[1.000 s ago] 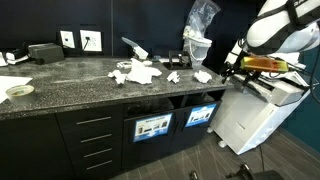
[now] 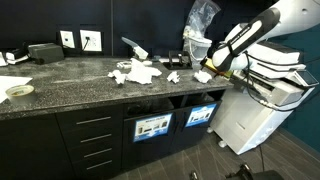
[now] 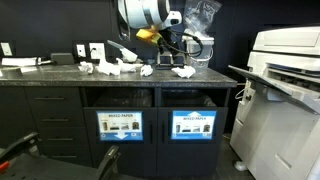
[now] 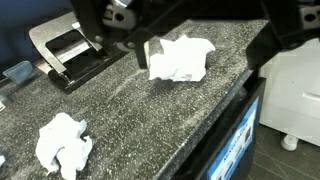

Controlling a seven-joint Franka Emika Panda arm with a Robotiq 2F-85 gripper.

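My gripper is open, its dark fingers apart at the top of the wrist view. Between and beyond them lies a crumpled white paper (image 4: 182,58) on the speckled dark counter, not held. Another crumpled paper (image 4: 63,147) rests at the lower left of that view. From the side, the nearest crumpled paper (image 2: 203,76) sits at the counter's right end, just under the gripper. Farther left are a second crumpled paper (image 2: 173,77) and a larger heap of paper (image 2: 140,72).
Below the counter edge are open bins with blue-and-white labels, one on the left (image 3: 121,126) and one on the right (image 3: 194,125). A white printer (image 3: 285,80) stands right of the counter. A tape roll (image 2: 20,91) lies at the far left.
The arm has swung left from over the printer to the counter's right end, bringing the gripper above the nearest paper. The papers have not visibly moved.
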